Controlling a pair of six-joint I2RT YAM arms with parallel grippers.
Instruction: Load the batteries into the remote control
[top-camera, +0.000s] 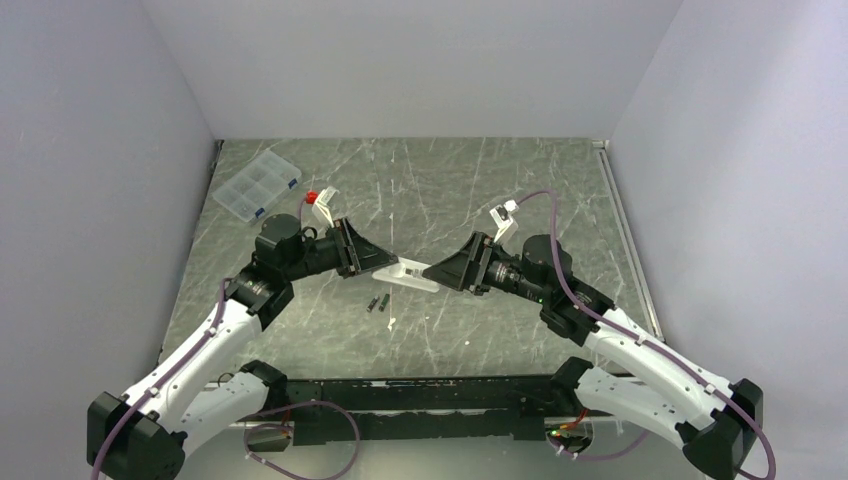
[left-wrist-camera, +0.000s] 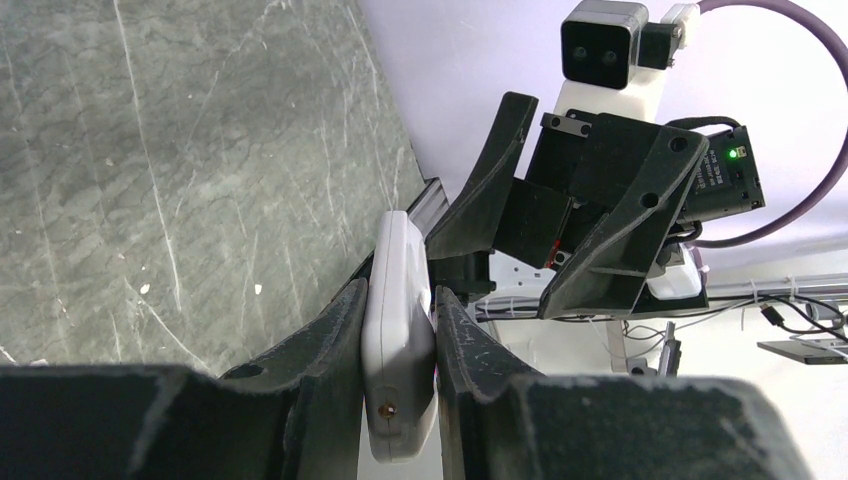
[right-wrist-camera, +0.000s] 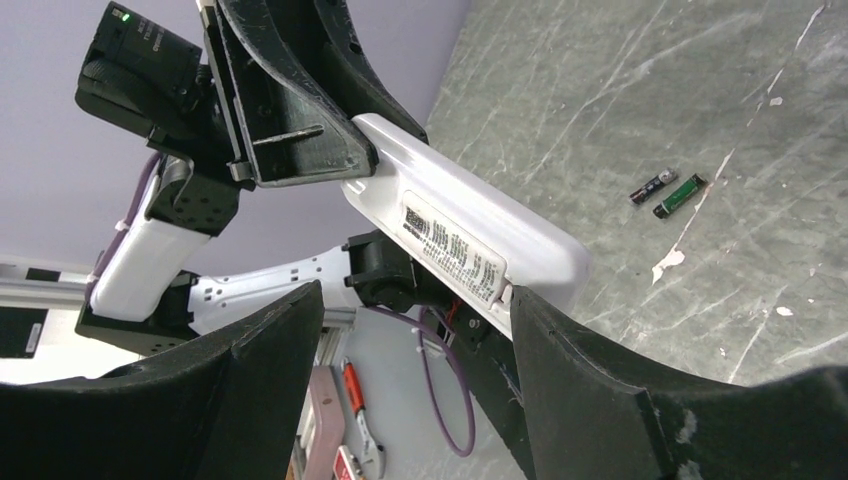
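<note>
My left gripper grips the white remote control (left-wrist-camera: 398, 400) between its fingers, holding it above the table, as the top view also shows. In the right wrist view the remote's back (right-wrist-camera: 530, 240) faces me, with a labelled rectangular panel (right-wrist-camera: 450, 245) on it. My right gripper is open, one fingertip at the remote's near end, by the end of that panel; whether it touches is unclear. Two small batteries, one dark (right-wrist-camera: 650, 188) and one green (right-wrist-camera: 680, 197), lie side by side on the table below.
A clear compartment box (top-camera: 257, 185) sits at the back left of the marble table. Walls stand behind and on both sides. The rest of the tabletop is mostly clear.
</note>
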